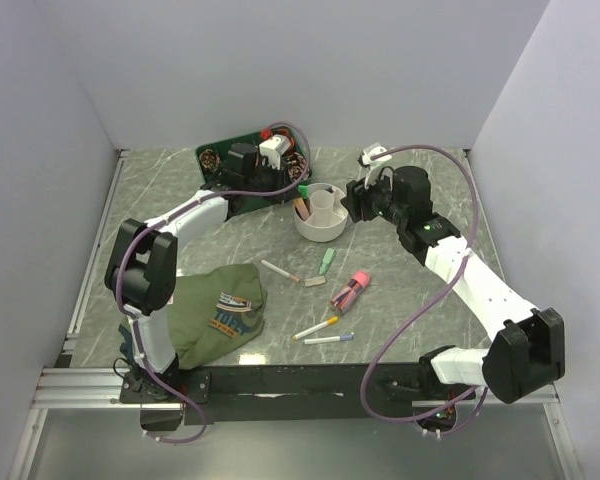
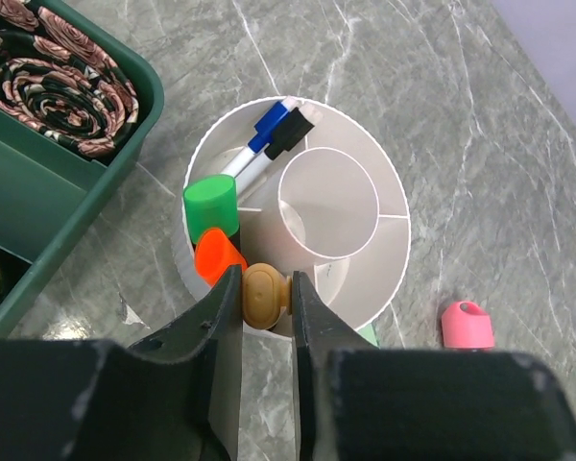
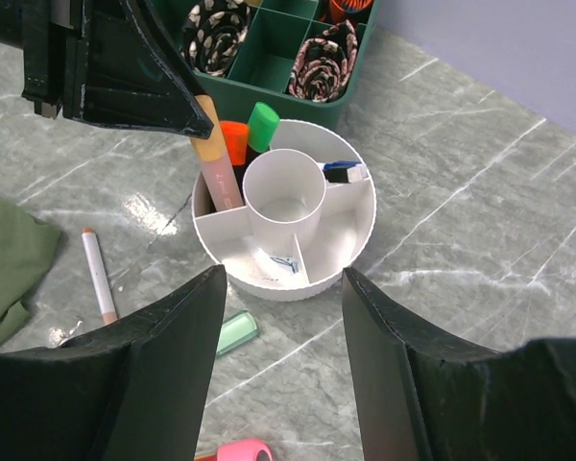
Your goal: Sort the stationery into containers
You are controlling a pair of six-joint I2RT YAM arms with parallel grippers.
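Observation:
The white round holder (image 1: pixel 322 232), with a cup (image 3: pixel 284 183) in its middle, stands at the back centre. My left gripper is shut on the tan cap of a marker (image 3: pixel 221 176); the marker leans, its pink lower part inside the holder's left compartment. Beside it stand an orange-capped marker (image 2: pixel 217 255) and a green-capped marker (image 2: pixel 211 204). Blue-capped and black-capped markers (image 2: pixel 290 129) lean in another compartment. Right of the holder, my right gripper is apart from it, its fingers (image 3: pixel 197 307) spread and empty.
Behind left, a green divided box (image 1: pixel 208 160) holds rolled cloths. On the table lie a slim white marker (image 1: pixel 279 270), a grey block (image 1: pixel 314 281), a green stick (image 1: pixel 327 261), a pink case (image 1: pixel 350 292), a yellow marker (image 1: pixel 315 328) and a blue-ended marker (image 1: pixel 329 339). An olive bag (image 1: pixel 215 315) lies front left.

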